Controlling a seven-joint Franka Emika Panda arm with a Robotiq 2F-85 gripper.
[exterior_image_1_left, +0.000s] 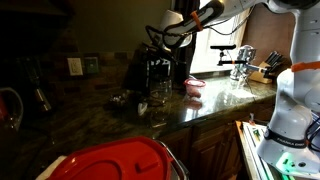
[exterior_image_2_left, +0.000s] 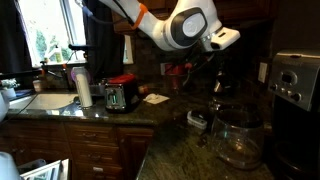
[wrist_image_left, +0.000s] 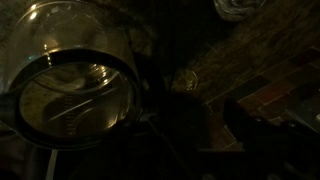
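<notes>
My gripper is open; its dark fingers stand apart at the lower part of the wrist view, with nothing visible between them. Left of it in that view is a clear glass vessel (wrist_image_left: 70, 45) with a dark rim, apart from the fingers as far as the dim light shows. A large glass vessel (exterior_image_2_left: 238, 145) rests on the granite counter in exterior view 2, below the raised arm. Against the dark background in both exterior views, the fingertips are hard to make out.
A large red round item (exterior_image_1_left: 115, 160) fills the front of exterior view 1. Farther along are a pink bowl (exterior_image_1_left: 195, 86) and a knife block (exterior_image_1_left: 266, 70). A toaster (exterior_image_2_left: 122, 94) and a paper roll (exterior_image_2_left: 83, 88) stand at left in exterior view 2. The front counter (exterior_image_2_left: 175, 160) there holds the large glass vessel and a small white object.
</notes>
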